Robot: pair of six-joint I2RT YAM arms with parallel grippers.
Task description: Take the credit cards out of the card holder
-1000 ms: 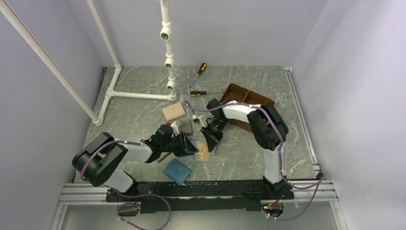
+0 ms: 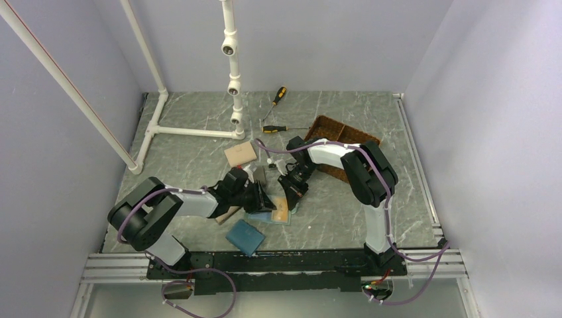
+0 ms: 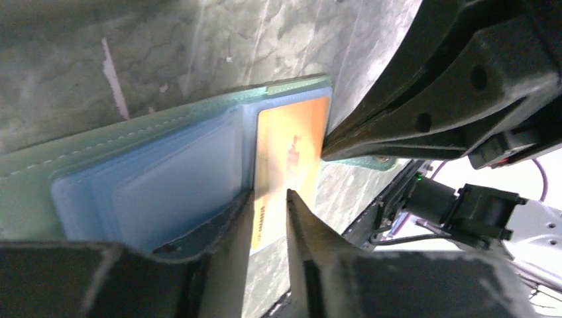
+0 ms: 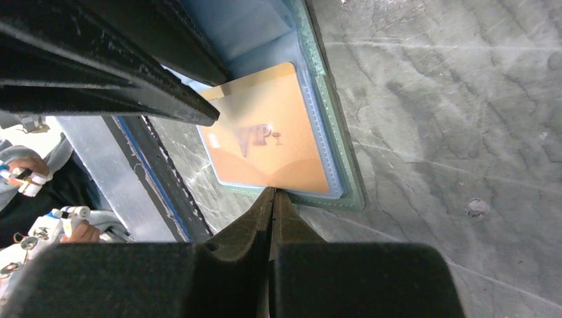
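The card holder (image 2: 258,217), green with blue inner sleeves, lies open on the marble table. An orange card (image 3: 288,165) sits in its blue sleeve (image 3: 172,172) at the right end. My left gripper is part open over the card's lower edge, a finger either side, apparently low on the sleeve. My right gripper is shut, its tips at the orange card's edge (image 4: 265,132), reaching the holder's end from the right; nothing clear shows between its fingers.
A blue flat holder (image 2: 245,236) lies in front, a tan one (image 2: 239,154) behind. A brown basket (image 2: 351,132) and screwdrivers (image 2: 275,129) stand at the back. The front right table is clear.
My left arm has shifted slightly up and to the right over the card holder. The right arm has stayed in place.
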